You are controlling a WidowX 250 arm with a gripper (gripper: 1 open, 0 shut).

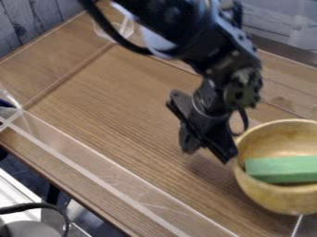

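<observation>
My black gripper point(198, 139) hangs over the wooden table at the centre, just left of a tan wooden bowl point(279, 198). It is shut, with nothing visible between its fingers. The bowl sits upright at the right edge of the view, partly cut off, with a green block point(283, 168) lying in it.
The wooden table point(93, 111) is clear to the left and behind the gripper, with clear tape strips along its left side. Grey boards stand at the back, and dark and white items with a cable lie beyond the front left edge.
</observation>
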